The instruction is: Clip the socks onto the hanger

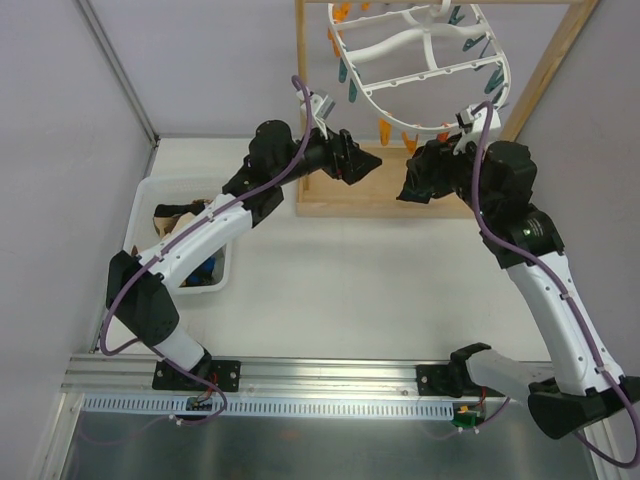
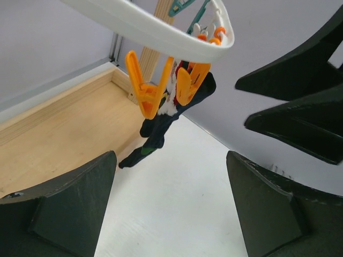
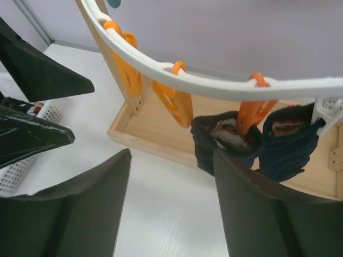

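The white hanger [image 1: 430,70] with orange and teal clips hangs from the wooden frame at top. In the left wrist view dark socks [image 2: 153,134] hang from its orange clips [image 2: 147,91]; the right wrist view shows dark socks [image 3: 284,144] hanging beneath an orange clip [image 3: 252,112]. My left gripper [image 1: 350,160] is open just left of and below the hanger's near side, nothing between its fingers. My right gripper [image 1: 430,160] is open near the hanging socks, apart from them in its wrist view.
A white basket [image 1: 145,210] with more socks sits at left on the table. The wooden base [image 1: 330,200] spans the back. The middle of the table [image 1: 340,290] is clear.
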